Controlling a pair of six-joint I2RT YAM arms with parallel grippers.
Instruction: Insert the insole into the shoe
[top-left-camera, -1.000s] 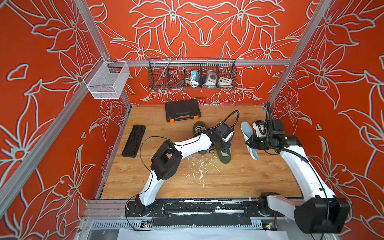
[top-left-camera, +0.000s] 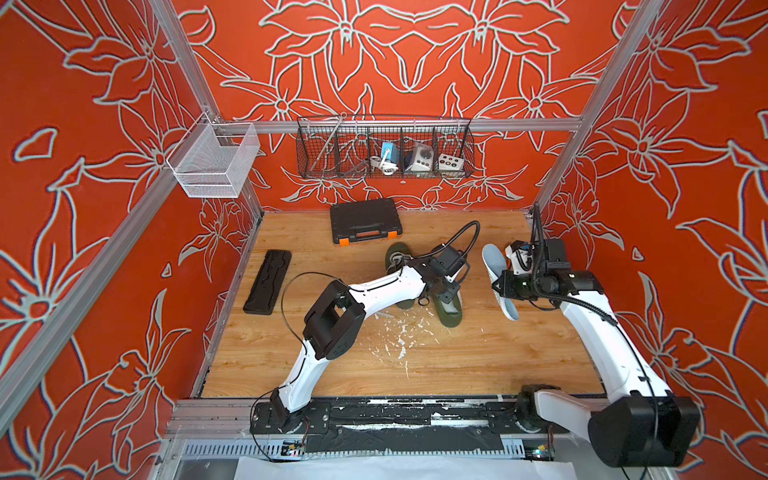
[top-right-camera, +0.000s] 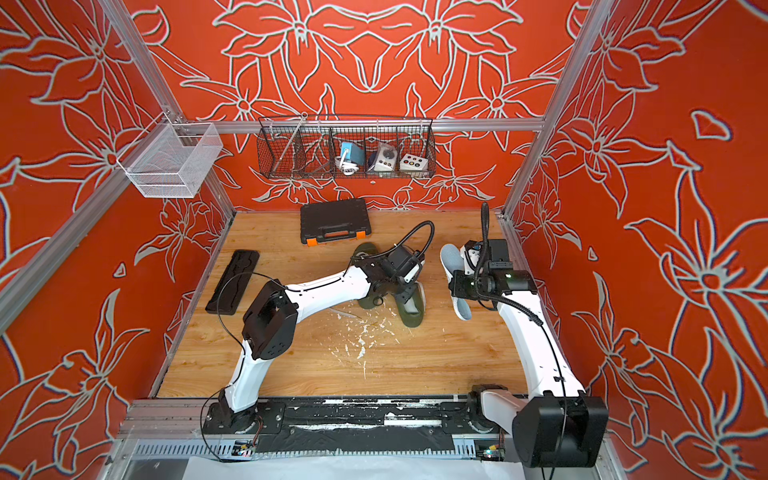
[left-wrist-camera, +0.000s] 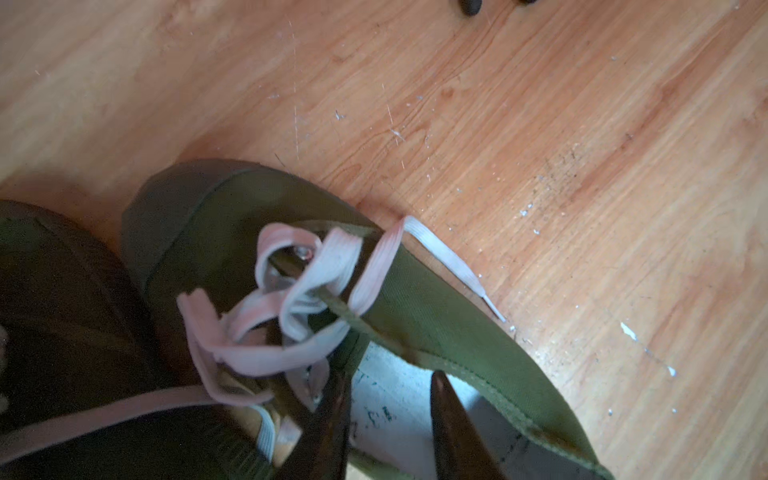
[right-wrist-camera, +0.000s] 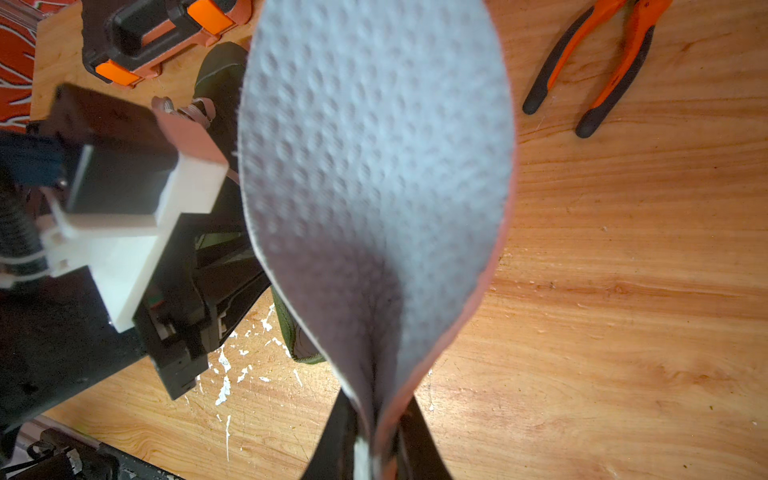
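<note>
My right gripper is shut on a pale, dimpled insole (right-wrist-camera: 376, 144), pinched into a fold and held upright right of the shoes in both top views. My left gripper is open over the opening of a green shoe (left-wrist-camera: 496, 368) with loose pink-white laces (left-wrist-camera: 312, 272) and a pale interior. A second green shoe (left-wrist-camera: 64, 304) lies alongside it. In the top views the left arm's wrist covers much of both shoes.
A black case (top-left-camera: 364, 221) lies at the back, a dark tray (top-left-camera: 268, 281) at the left, pliers (right-wrist-camera: 632, 72) on the right side. Wire baskets (top-left-camera: 385, 148) hang on the walls. The front of the table is mostly free.
My left wrist and its cable have shifted very slightly. The right arm and insole have not visibly moved.
</note>
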